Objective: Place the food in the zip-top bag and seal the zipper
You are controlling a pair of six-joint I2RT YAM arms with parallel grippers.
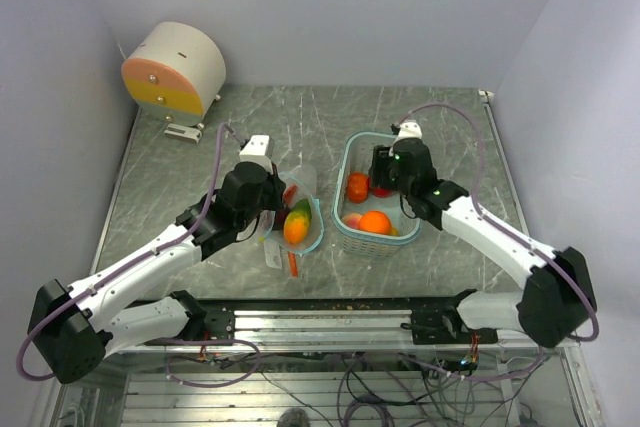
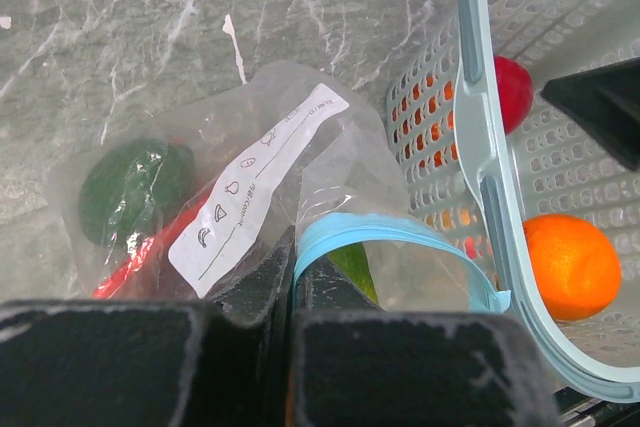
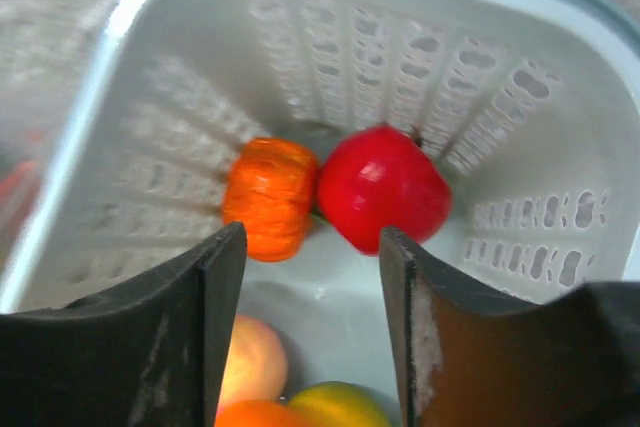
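Note:
A clear zip top bag (image 2: 290, 122) with a blue rim (image 2: 390, 232) lies left of the basket, its mouth held partly open. My left gripper is shut on the bag's rim. Inside the bag are a mango (image 1: 297, 228), a dark green avocado-like item (image 2: 137, 190) and a red item (image 2: 150, 247). My right gripper is part open over the basket, empty between its fingers. Ahead of it in the right wrist view lie a red fruit (image 3: 384, 187) and an orange pumpkin-like vegetable (image 3: 269, 197).
The pale basket (image 1: 345, 177) also holds an orange (image 1: 375, 222), a peach-coloured fruit (image 3: 252, 359) and a yellow-green one (image 3: 342, 405). At the back left stands a bread-box-like bin (image 1: 175, 67). The table (image 1: 180, 197) is otherwise clear on the left.

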